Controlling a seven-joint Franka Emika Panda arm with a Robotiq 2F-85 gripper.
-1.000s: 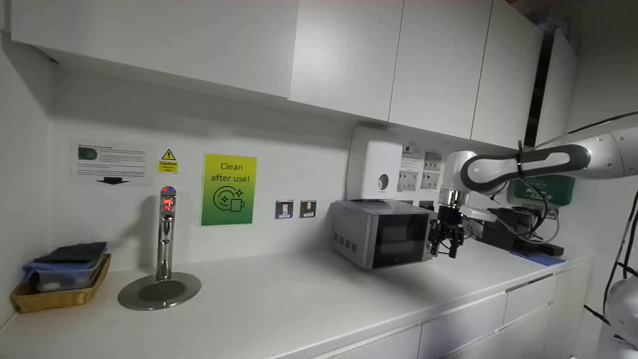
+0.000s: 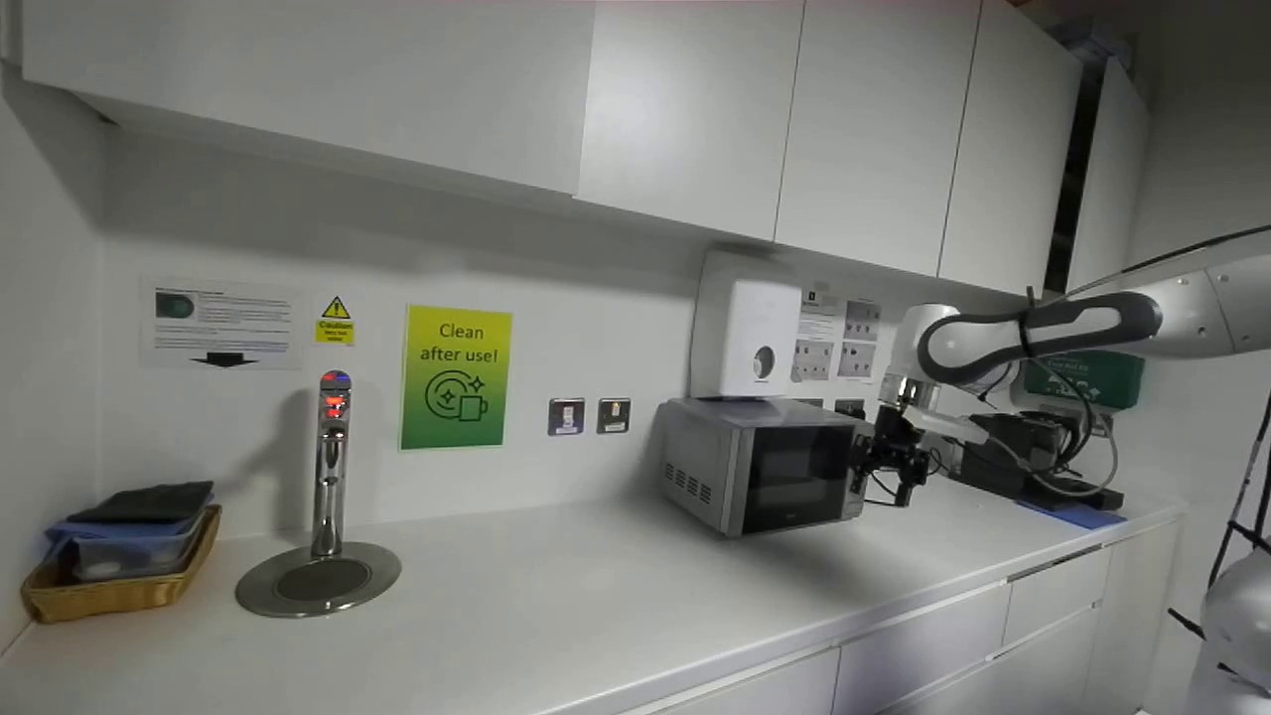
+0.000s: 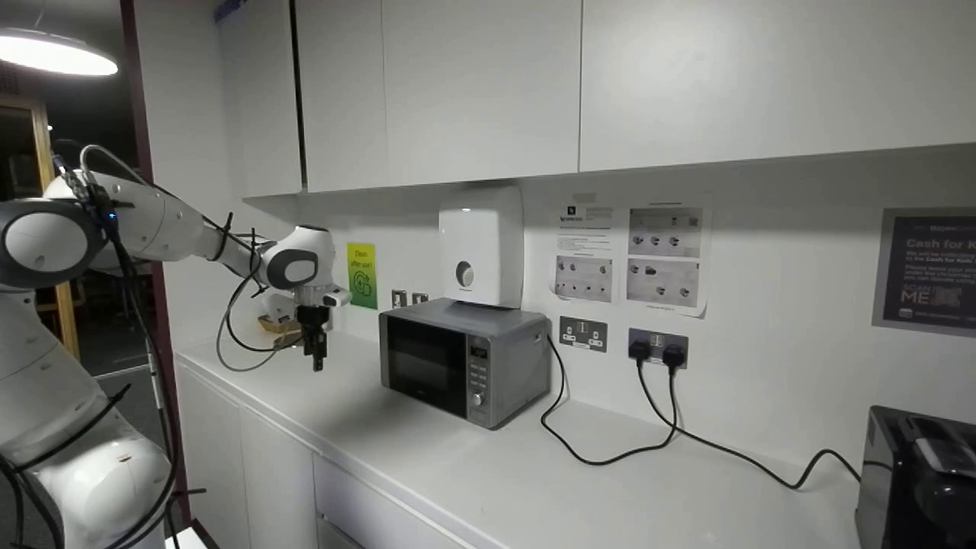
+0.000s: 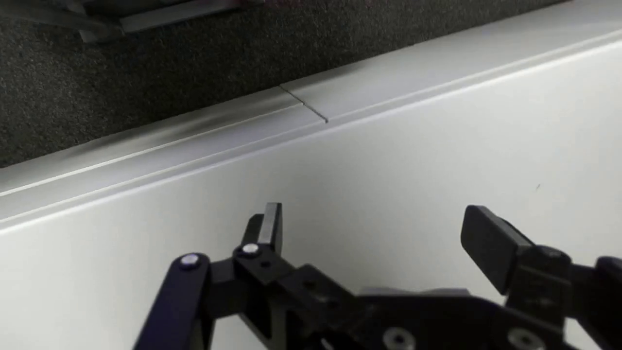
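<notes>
My gripper is open and points down over the bare white counter, its two black fingers spread wide with nothing between them. In exterior view 1 the gripper appears in front of the right end of a grey microwave. Exterior view 2 shows the gripper raised above the counter, apart from the microwave. The microwave's dark door is closed, with its control panel to the right of the door.
A water tap and a wicker basket stand at the far left. Behind the microwave hangs a white dispenser. A dark coffee machine sits at the right, with a black cable across the counter. Between tap and microwave the counter is clear.
My gripper has shifted slightly and tilted a little in exterior view 1, and the arm has moved slightly. The microwave and the other things stand as before.
</notes>
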